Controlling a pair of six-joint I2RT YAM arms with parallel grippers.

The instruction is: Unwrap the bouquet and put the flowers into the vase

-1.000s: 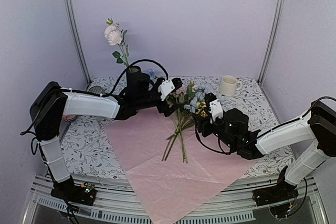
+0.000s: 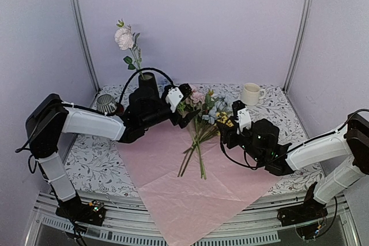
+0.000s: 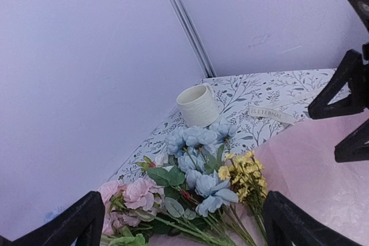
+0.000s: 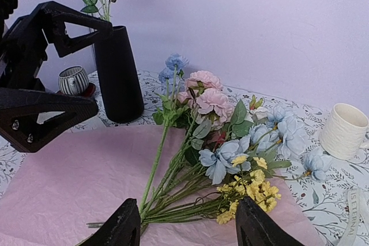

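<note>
The tall black vase [image 4: 119, 76] stands upright at the back left, with a white rose [image 2: 124, 38] rising from it. Stems of loose flowers fan over the pink paper: pink blooms [image 4: 213, 105], blue blooms [image 4: 216, 162] and yellow blooms [image 4: 253, 191]. My left gripper [image 2: 185, 106] is open at the left side of the blooms and partly hides them and the vase from above. On the right side, near the yellow blooms, my right gripper [image 2: 228, 121] is also open. In each wrist view the fingers are spread, with flowers beyond them and none visibly gripped.
A white mug [image 2: 251, 94] stands at the back right, near a printed ribbon [image 3: 271, 113]. A ribbed grey cup [image 4: 74, 80] is left of the vase. The front of the pink paper [image 2: 190, 211] is clear. The two grippers are close together.
My left gripper has shifted slightly left, uncovering more pink blooms and the grey cup. The right gripper has moved a little right. The flowers look unmoved.
</note>
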